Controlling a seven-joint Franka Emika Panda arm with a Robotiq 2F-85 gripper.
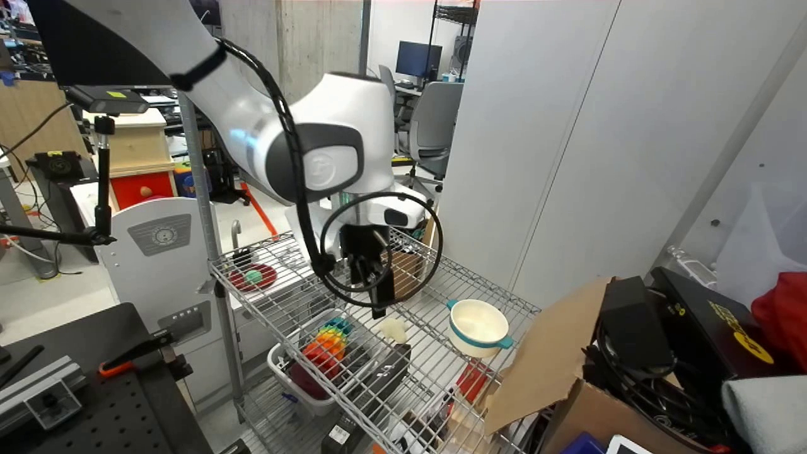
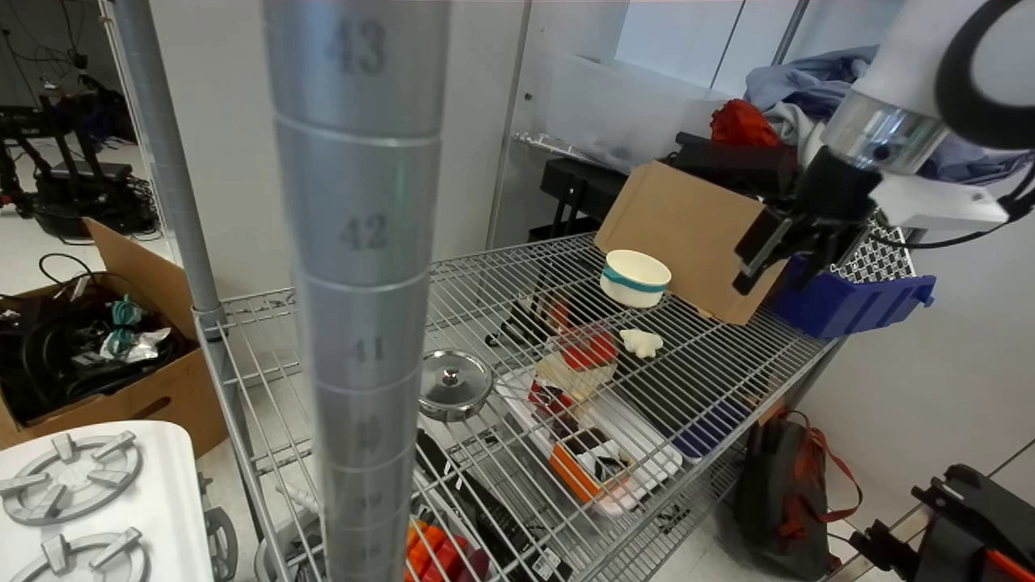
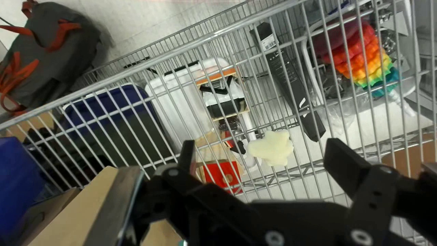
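Observation:
A pale cream, lumpy star-like piece lies on the wire shelf. In the wrist view it appears between the spread fingers of my gripper, which is open and empty. Exterior view 2 has the gripper raised above the shelf, apart from the piece. A cream bowl with teal handles sits on the same shelf near a cardboard flap. Also on the shelf is a silver lidded pot; in exterior view 1 my arm hides most of it.
An open cardboard box full of black gear borders the shelf on one side, its flap standing up. A blue bin is close to the gripper. Metal posts rise at the shelf's corners. Things seen through the wires lie below.

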